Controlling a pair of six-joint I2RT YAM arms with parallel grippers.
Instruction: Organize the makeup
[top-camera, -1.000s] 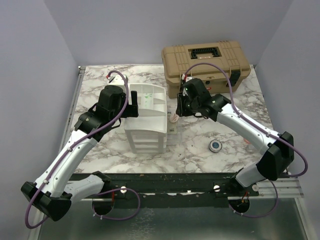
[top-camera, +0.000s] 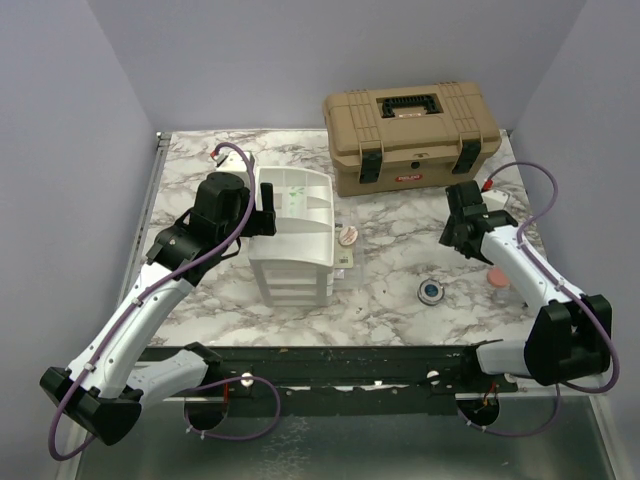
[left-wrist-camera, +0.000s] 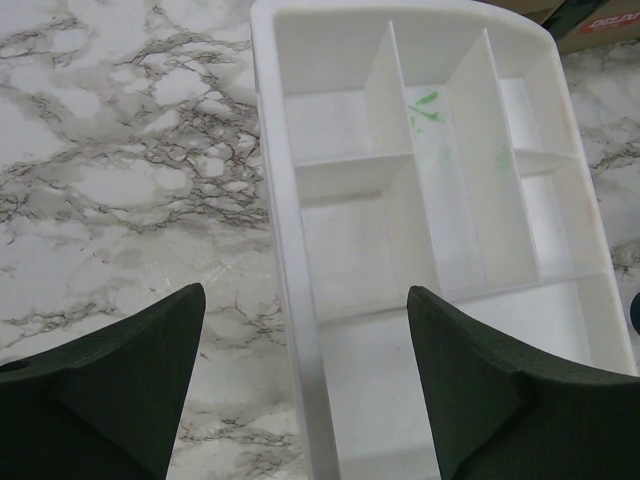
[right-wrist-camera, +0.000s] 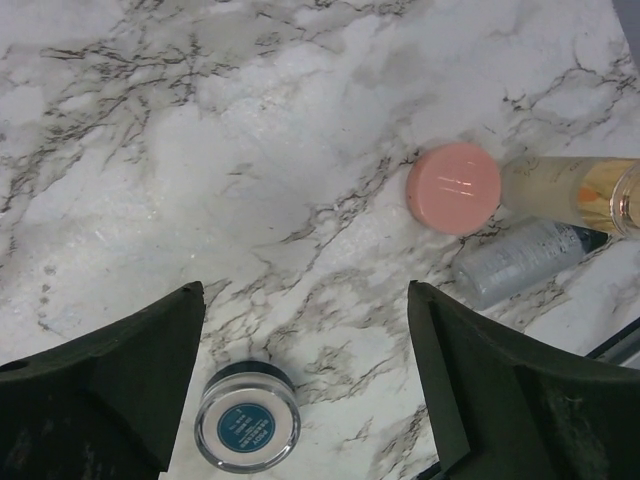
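Observation:
A white plastic organizer (top-camera: 291, 274) with compartments stands left of centre; beside its right side are a round compact (top-camera: 348, 235) and a clear open drawer. My left gripper is open over the organizer's left wall, nothing between its fingers. My right gripper hangs open over the right of the table, empty. Below it are a silver jar (right-wrist-camera: 247, 418), a pink round pot (right-wrist-camera: 453, 188), a clear bottle with gold cap (right-wrist-camera: 555, 188) and a grey tube (right-wrist-camera: 515, 265).
A tan toolbox (top-camera: 411, 139) stands along the back. The marble table (top-camera: 400, 260) is otherwise clear between the organizer and the right-hand items.
My right arm has swung from beside the organizer to the right side of the table. The left arm is essentially unmoved.

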